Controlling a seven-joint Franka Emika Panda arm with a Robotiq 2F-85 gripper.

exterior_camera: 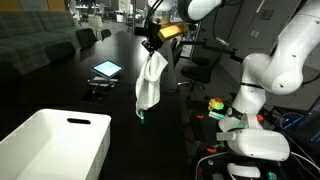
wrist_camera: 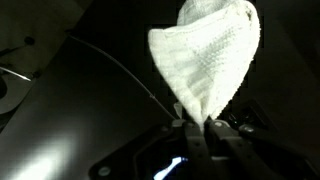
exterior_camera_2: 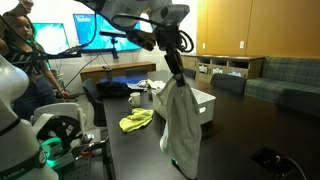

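Observation:
A white cloth (exterior_camera: 148,82) hangs in long folds from my gripper (exterior_camera: 154,50), which is shut on its upper end. In exterior view 2 the cloth (exterior_camera_2: 181,127) drops from the fingertips well above the dark table. Its lower end comes near the tabletop; I cannot tell whether it touches. The wrist view shows the cloth (wrist_camera: 212,55) pinched at the fingers and spreading out beyond them. A small teal object (exterior_camera: 140,113) shows at the cloth's lower edge.
A white open box (exterior_camera: 60,140) stands at the table's near left. A yellow cloth (exterior_camera_2: 136,120) lies near the table edge. A lit tablet (exterior_camera: 107,69) and dark items (exterior_camera: 100,88) sit farther back. Bare table surrounds the hanging cloth.

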